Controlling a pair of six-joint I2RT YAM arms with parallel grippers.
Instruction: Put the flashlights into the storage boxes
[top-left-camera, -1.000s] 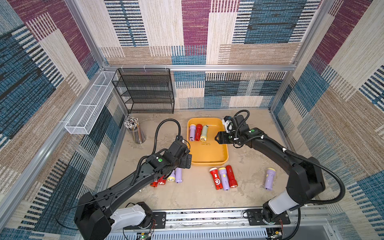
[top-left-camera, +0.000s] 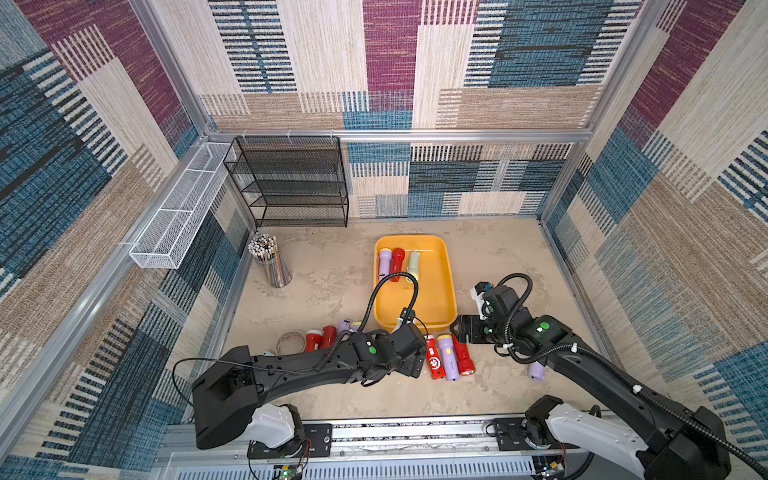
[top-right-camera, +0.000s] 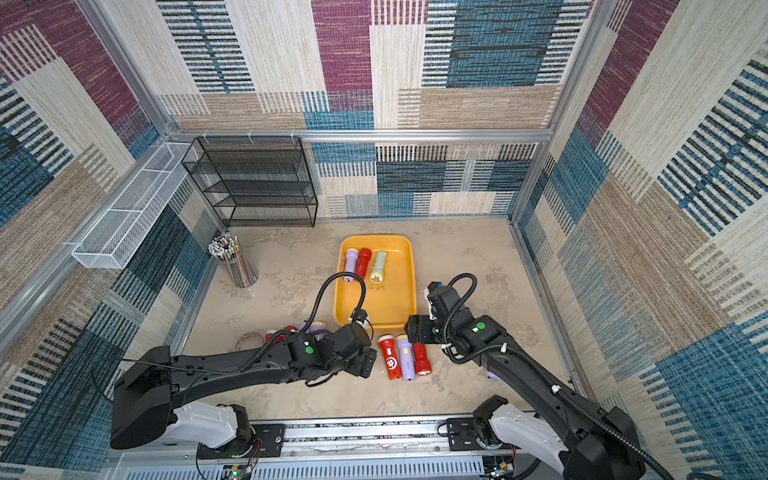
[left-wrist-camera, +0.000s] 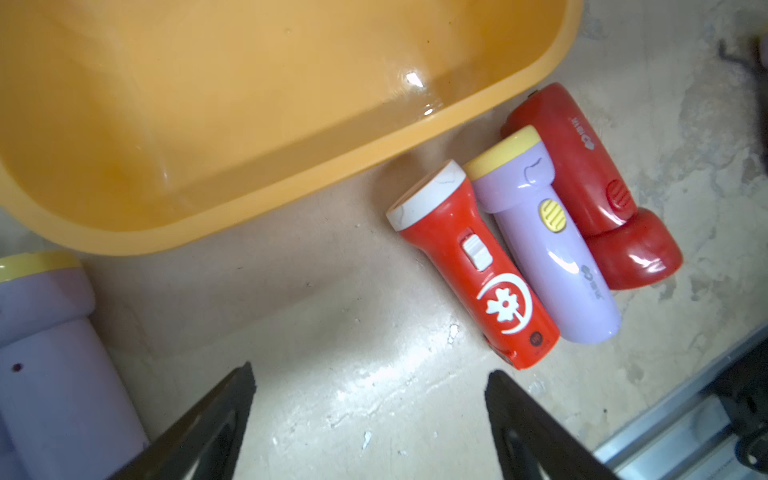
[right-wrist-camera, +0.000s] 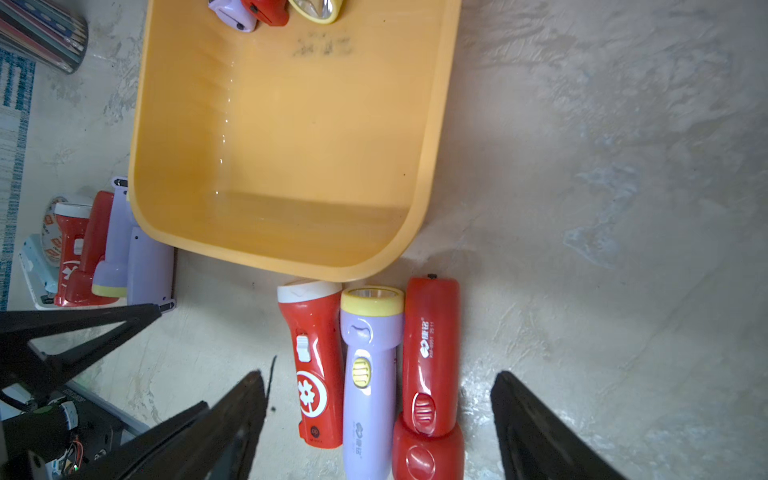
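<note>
The yellow tray (top-left-camera: 424, 300) holds three flashlights at its back: lilac (top-left-camera: 384, 264), red (top-left-camera: 397, 262) and pale green (top-left-camera: 413, 266). In front of it lie a red flashlight with a white emblem (right-wrist-camera: 318, 368), a lilac one (right-wrist-camera: 372, 376) and a plain red one (right-wrist-camera: 430, 352). My left gripper is open, empty, over bare table just beside that row. My right gripper is above the same three, fingers apart with nothing held. More flashlights (right-wrist-camera: 144, 264) lie left, partly hidden by my left arm.
A cup of pens (top-left-camera: 276, 268) stands back left, below wire shelves (top-left-camera: 286, 184) and a white basket (top-left-camera: 176, 208). A lilac flashlight (top-left-camera: 536, 370) lies at the right under my right arm. The back right table is clear.
My left gripper has moved right and toward the front. My right gripper has come down from over the tray toward the front row of flashlights.
</note>
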